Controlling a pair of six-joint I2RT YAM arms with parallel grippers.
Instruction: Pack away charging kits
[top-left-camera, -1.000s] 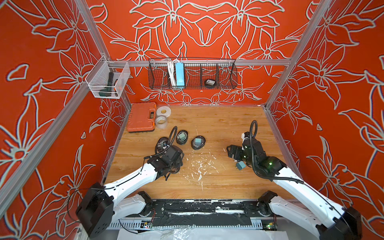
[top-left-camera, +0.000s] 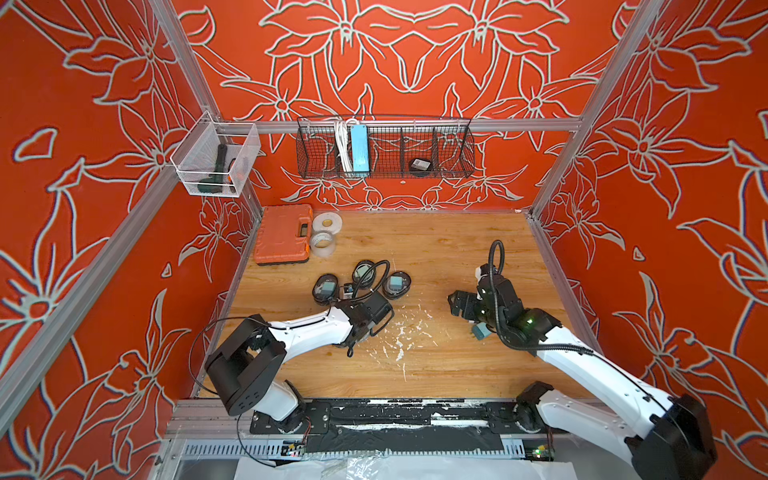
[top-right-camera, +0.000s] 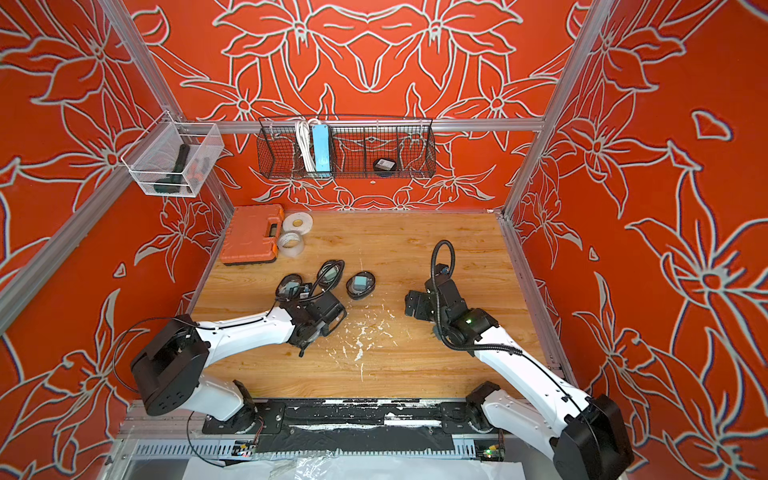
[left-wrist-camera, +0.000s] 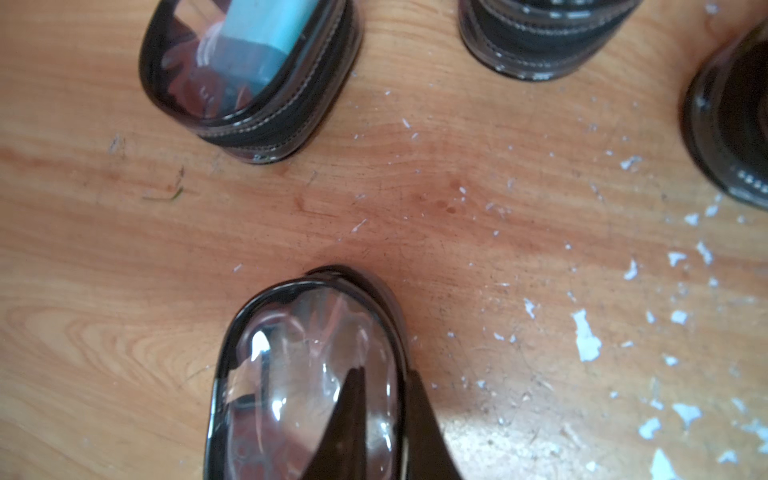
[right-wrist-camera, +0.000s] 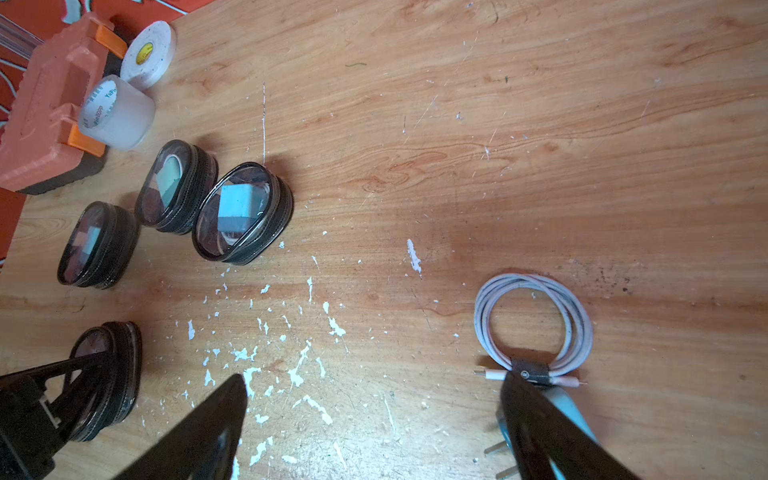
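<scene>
Several oval black pouches with clear lids lie left of centre, among them one with a pale blue charger (right-wrist-camera: 237, 209). My left gripper is over a clear-lidded pouch (left-wrist-camera: 288, 344) near the front, fingertips at its right rim; their gap looks narrow, and whether they hold the rim is unclear. My right gripper stands open above the table, a coiled white cable (right-wrist-camera: 577, 328) and a light blue charger (right-wrist-camera: 566, 412) with prongs below it.
An orange case (top-left-camera: 280, 232) and two tape rolls (top-left-camera: 327, 222) sit at back left. A wire basket (top-left-camera: 424, 148) and a clear bin (top-left-camera: 216, 172) hang on the frame. The back right table is clear.
My left arm has moved right and slightly toward the back over the last second. The right arm shifted slightly left.
</scene>
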